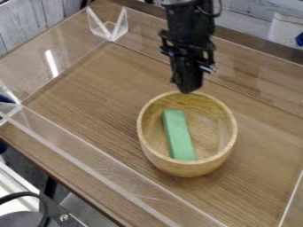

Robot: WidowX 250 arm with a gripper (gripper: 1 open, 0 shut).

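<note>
My gripper [186, 78] is a dark shape hanging from the top centre, just above the back rim of a light wooden bowl [218, 140]; its fingers look shut, with nothing visible between them. A green oblong block [179, 135] lies lengthwise inside the bowl.
The wooden table [83, 102] is mostly clear to the left and right of the bowl. A clear plastic object [108, 25] stands at the back left. Dark cables and a grey piece sit at the lower left corner.
</note>
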